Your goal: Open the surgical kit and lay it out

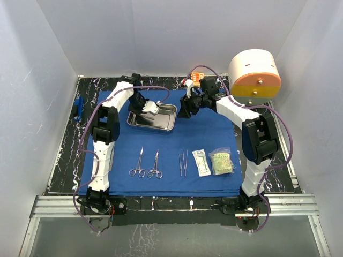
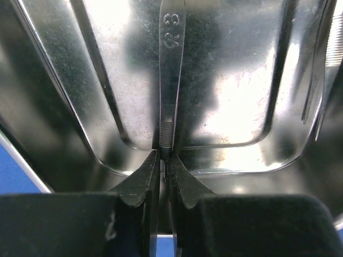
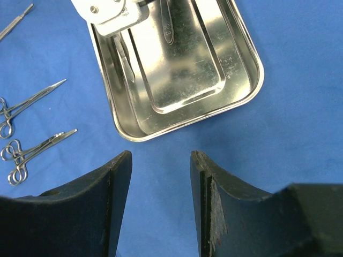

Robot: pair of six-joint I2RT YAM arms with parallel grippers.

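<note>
The steel tray (image 1: 166, 123) lies on the blue cloth. Inside, the left wrist view shows a flat-handled instrument (image 2: 171, 64) with a ridged grip and tweezers (image 2: 332, 48) at the right. My left gripper is down in the tray, fingertips close together around the instrument's lower end; whether it grips is unclear. My right gripper hangs open over cloth beside the tray, holding nothing. Two pairs of scissor-like clamps (image 1: 140, 168) (image 1: 155, 170), tweezers (image 1: 183, 163), a white packet (image 1: 201, 163) and a bagged pack (image 1: 222, 161) lie in a row below the tray.
A rounded cabinet (image 1: 254, 69) stands at back right, an orange item (image 1: 196, 76) at the back, a blue object (image 1: 78, 108) on the left edge. Cloth between the tray and the front row is clear.
</note>
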